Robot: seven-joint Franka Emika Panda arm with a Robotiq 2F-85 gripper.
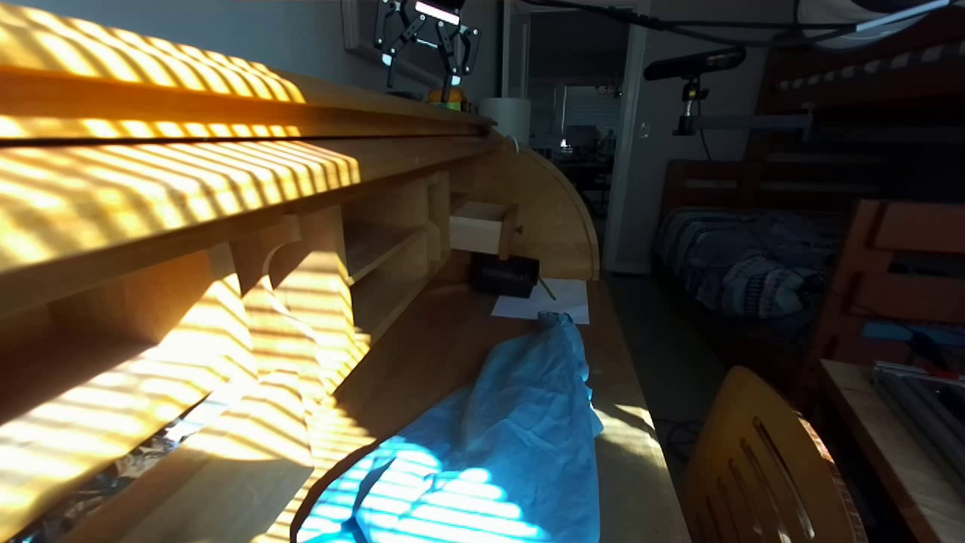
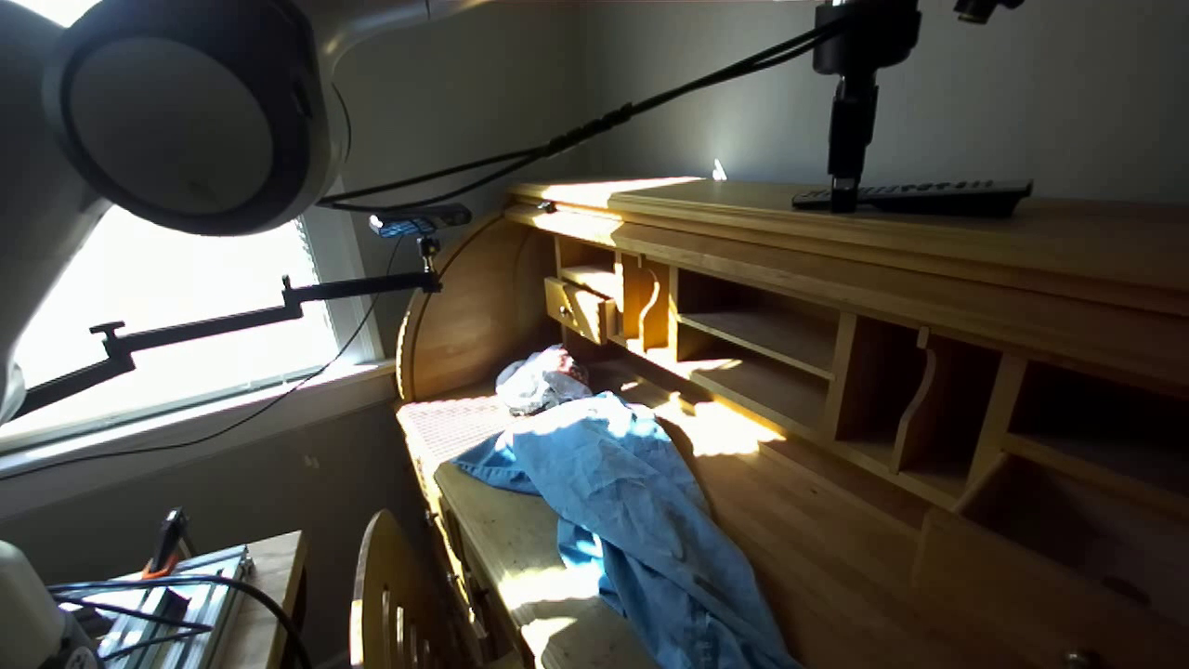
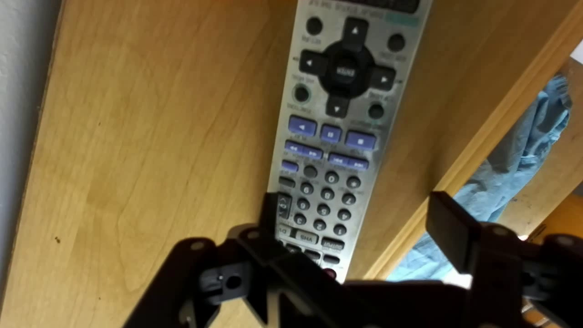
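A long silver remote control (image 3: 339, 136) with black and blue buttons lies on the wooden desk top (image 3: 147, 136) in the wrist view. My gripper is open above its lower end, the two fingers well apart. One finger overlaps the remote's left edge in that view; the other sits to the right, past the shelf's edge. Seen from exterior view 2, the remote (image 2: 947, 197) rests on the desk's upper ledge and my gripper (image 2: 843, 201) points down at its left end. In exterior view 1 the gripper (image 1: 418, 86) appears at the top. Whether a finger touches the remote cannot be told.
Blue cloth (image 1: 534, 407) is spread over the lower desktop. An open small drawer (image 1: 482, 226) juts from the cubbies. An orange object (image 1: 449, 96) and a white cylinder (image 1: 507, 119) stand near the ledge's far end. The wall (image 3: 24, 82) borders the ledge.
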